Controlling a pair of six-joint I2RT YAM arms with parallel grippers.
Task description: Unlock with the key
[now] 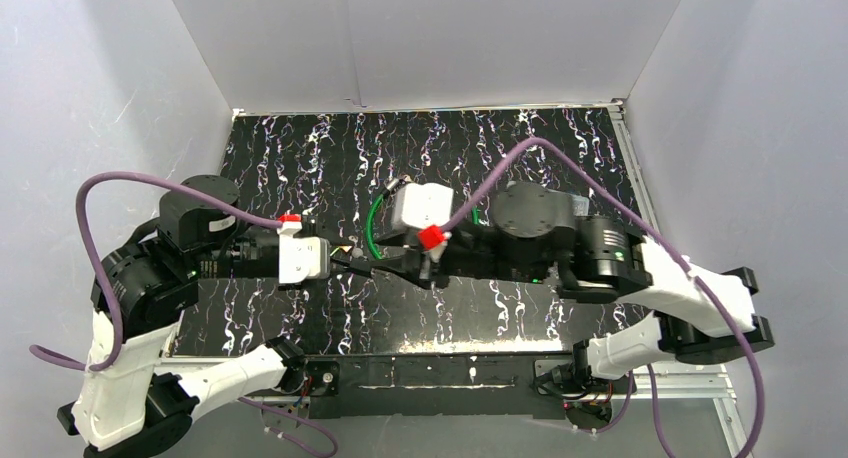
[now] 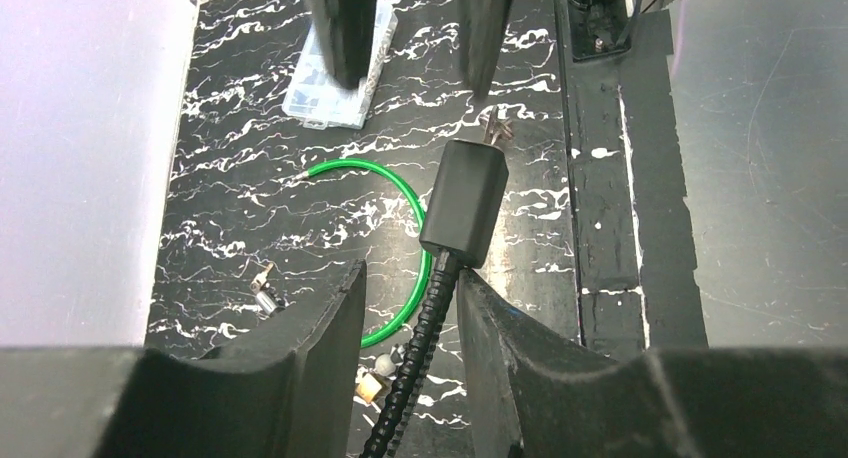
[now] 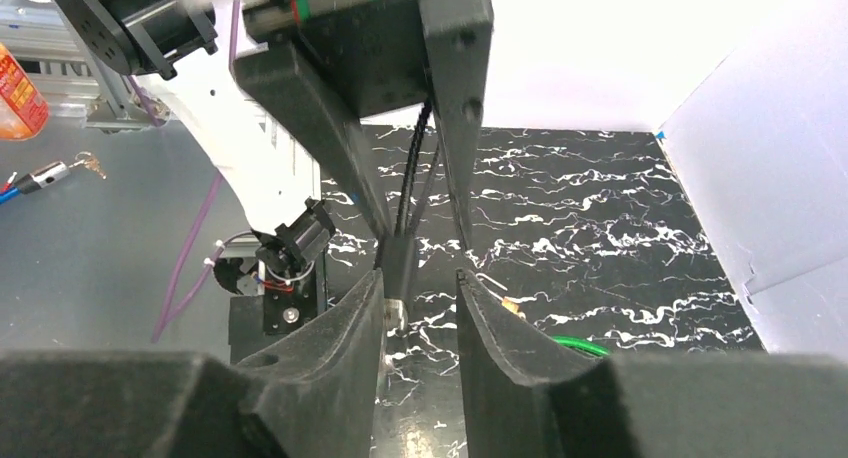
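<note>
The black cable lock [image 2: 465,200] has a boxy body, with its ribbed cable running down between the fingers of my left gripper, which is shut on it. A small metal key [image 2: 497,128] shows at the body's far end. Past that end, my right gripper is open, its fingers blurred and apart, with nothing held between them. In the right wrist view, the lock body [image 3: 397,263] hangs below the left gripper's fingers, its metal end seen through the right gripper's gap. From above, both grippers face each other, and the lock is mostly hidden by them.
A green cable [image 2: 412,198] lies curved on the dark marbled table, near a small brass padlock [image 2: 370,386]. A silver lock [image 2: 265,298] with its key and a clear box [image 2: 330,88] lie further off. Table is free along the back.
</note>
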